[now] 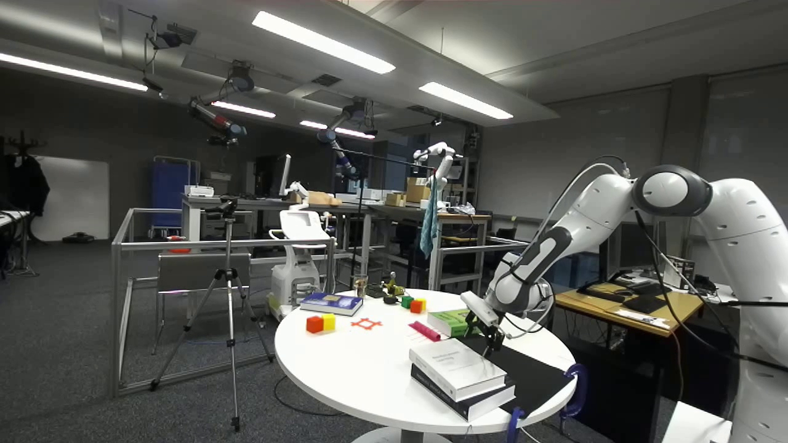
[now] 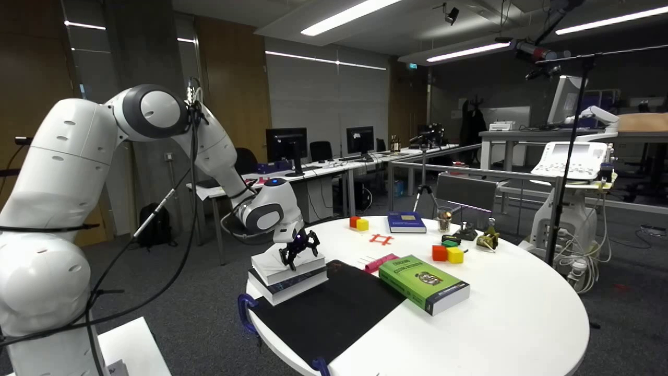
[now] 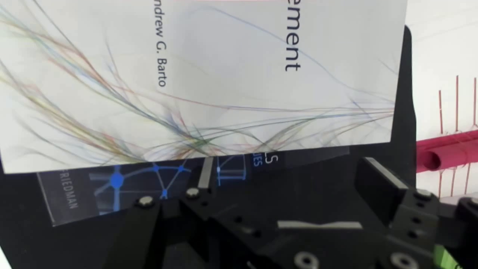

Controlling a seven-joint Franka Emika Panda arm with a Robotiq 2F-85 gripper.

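Note:
A white book (image 1: 456,367) lies flat on a dark, thicker book (image 1: 473,402) near the table's front edge. In the wrist view the white book (image 3: 251,85) shows part of its title. A strip of the dark book's cover (image 3: 121,192) is uncovered on the side nearest my gripper. The fingers (image 3: 206,172) are spread apart, with no object gripped between them. From outside, my gripper (image 2: 299,250) is beside the stack's near edge, at about the top book's height; whether it touches the book I cannot tell.
Beneath the stack is a black mat (image 2: 341,310), clamped at the table's rim. A green book (image 2: 426,282) and a pink tube (image 2: 379,263) lie beside the mat. Colored cubes (image 1: 319,322) and a blue book (image 1: 332,303) are farther off.

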